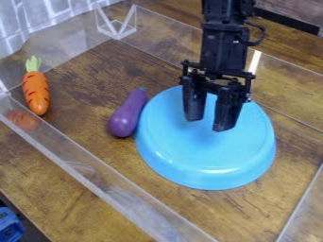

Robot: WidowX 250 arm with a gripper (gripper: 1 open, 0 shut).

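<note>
A black gripper point(211, 112) hangs from the top of the view, its two fingers spread apart and pointing down over a large round blue disc point(202, 151), which may be a plate or lid. Nothing shows between the fingers. Whether the fingertips touch the disc is hard to tell. A purple eggplant point(127, 113) lies just left of the disc, and an orange carrot point(37, 92) with a pale green top lies at the far left.
A clear-walled enclosure borders the wooden surface point(89, 161). A small blue object point(7, 225) sits at the bottom left corner. Bare wood is free between the carrot and the eggplant and right of the disc.
</note>
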